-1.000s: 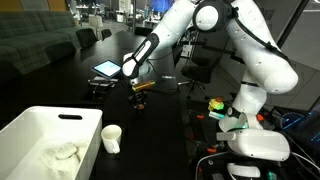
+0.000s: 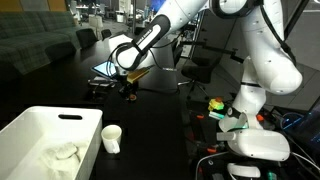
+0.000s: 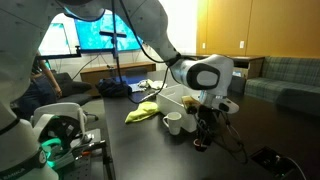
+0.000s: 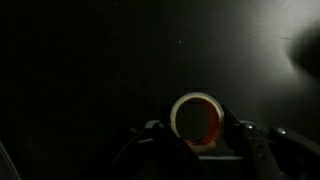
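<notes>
A small round object (image 4: 197, 120), open-topped or ring-like from above, has a pale tan rim and a dark reddish middle in the wrist view. Around it my gripper is shut, one finger on either side. In exterior view 2 the gripper (image 3: 203, 131) points down over the dark table with a small dark reddish object (image 3: 202, 142) at its tips. Exterior view 1 shows the gripper (image 2: 130, 90) beyond the white mug, the object small and brownish there. What the object is, I cannot tell.
A white mug (image 2: 111, 138) stands near a white bin (image 2: 92, 130) with pale cloth (image 2: 64, 160) inside. Dark table surface is clear right of the mug. A yellow cloth (image 3: 143, 109) lies beyond the mug in exterior view 2.
Between about a second ago and now, my gripper has risen and shifted slightly left in exterior view 1, and the small object has moved with it.
</notes>
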